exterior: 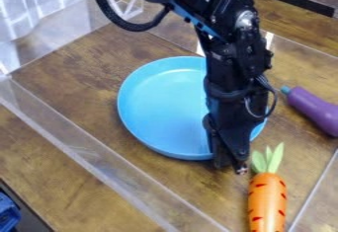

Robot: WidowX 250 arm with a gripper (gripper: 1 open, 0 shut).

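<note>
My black gripper [227, 153] hangs low over the right edge of a round blue plate [156, 108], its tip down near the wooden surface. It looks shut, and I see nothing between its fingers, though its tip is dark and hard to make out. An orange toy carrot [267, 198] with green leaves lies to the lower right of the gripper. A purple eggplant-like toy [313, 112] lies at the right, beyond the gripper. The arm hides part of the plate.
Bare wood [59, 78] is free at the left. Clear strips cross the lower left and back. A blue object [8, 214] sits at the bottom left corner, and a pale barrier [40, 9] stands at the back left.
</note>
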